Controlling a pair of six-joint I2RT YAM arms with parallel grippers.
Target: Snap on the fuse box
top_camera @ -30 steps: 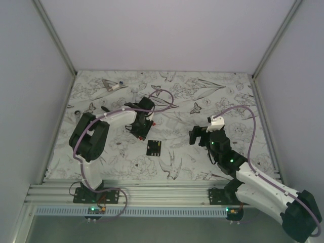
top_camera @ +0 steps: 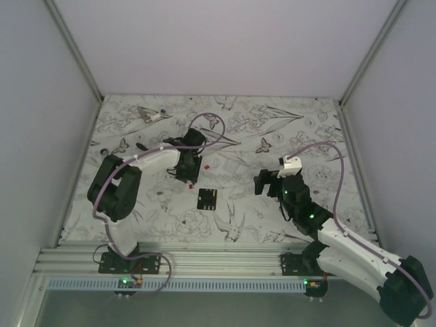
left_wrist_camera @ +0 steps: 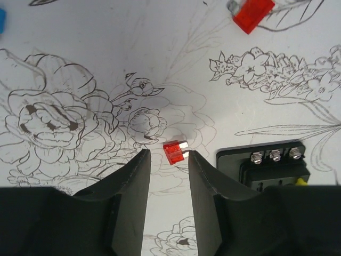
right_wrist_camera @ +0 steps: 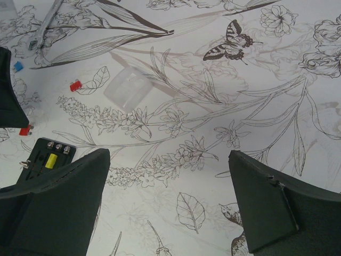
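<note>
The black fuse box [top_camera: 207, 199] lies on the patterned table, with silver terminals and a yellow piece, also in both wrist views [left_wrist_camera: 250, 160] [right_wrist_camera: 34, 165]. A small red connector [left_wrist_camera: 175, 152] lies beside it, just beyond my left gripper, whose fingers are parted with nothing visibly held. A second red connector [left_wrist_camera: 252, 15] lies farther back. My right gripper is open over bare table, right of the fuse box; in the top view it [top_camera: 268, 182] stays at the right.
A blue piece [right_wrist_camera: 18, 66] and a clear square piece [right_wrist_camera: 128, 89] lie behind the fuse box. Tools [top_camera: 151, 116] lie at the back left. The table's middle and right back are clear.
My left arm has shifted slightly back and left, uncovering more of the red connector by the fuse box. The right arm has not moved.
</note>
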